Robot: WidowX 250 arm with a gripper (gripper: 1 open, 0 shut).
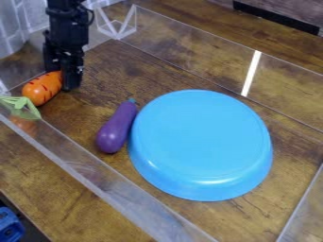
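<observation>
The black gripper (62, 68) reaches down at the upper left, its fingers low beside an orange carrot (43, 89) with pale green leaves (21, 107). Whether it grips the carrot or only touches it is unclear, as is the state of its fingers. A purple eggplant (116, 127) lies right of the carrot, apart from it. A large blue disc (199, 144), like an upturned plate or lid, fills the right middle.
Clear plastic walls border the wooden surface (177, 57), which is bare toward the back and right. A small blue object (8, 225) sits outside the wall at the lower left.
</observation>
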